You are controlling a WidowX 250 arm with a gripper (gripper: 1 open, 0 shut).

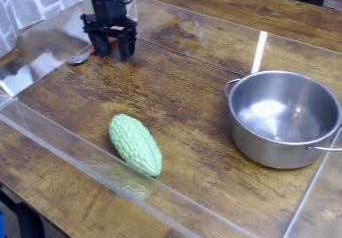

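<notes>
My black gripper (110, 37) is low at the back left of the wooden table (160, 92), over a utensil with a silver end (79, 57) and some reddish part mostly hidden behind the fingers. Whether the fingers are open or shut on it is not clear. A pale green bitter melon (135, 144) lies at the front centre. A large steel pot (277, 119) with two side handles stands on the right.
Clear plastic-looking strips (100, 169) border the work area at front, back and right. The middle of the table between gripper, melon and pot is free.
</notes>
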